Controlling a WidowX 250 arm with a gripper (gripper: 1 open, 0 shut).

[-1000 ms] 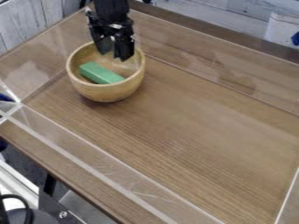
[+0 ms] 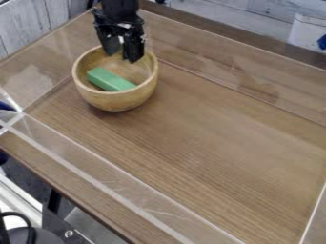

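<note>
A round wooden bowl [image 2: 117, 94] sits on the left-middle of the wooden table, holding a green block [image 2: 111, 81] that lies tilted inside it. My dark gripper [image 2: 120, 46] hangs over the bowl's back part at the top of the view. Its fingers are small and dark; it stands open, and I see nothing clearly held.
The wooden table [image 2: 204, 152] is clear to the right and front. Its edge runs along the lower left, with dark objects beyond it. A white and blue item is at the top right corner.
The gripper has shifted slightly up and back, away from the green block. The bowl and block look nearly unchanged.
</note>
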